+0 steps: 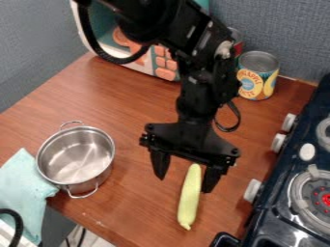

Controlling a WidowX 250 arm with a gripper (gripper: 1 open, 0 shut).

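My black gripper (186,172) hangs over the wooden table, its two fingers apart and pointing down, on either side of the upper end of a pale yellow, elongated object (188,205), perhaps a toy corn or banana. Whether the fingers touch it I cannot tell. A steel pot (75,156) with handles stands to the left of the gripper.
A cyan cloth (23,190) lies at the lower left. A stove (303,183) fills the right side. Cans (257,77) and a toy kitchen piece (160,58) stand at the back. The table's upper left is clear.
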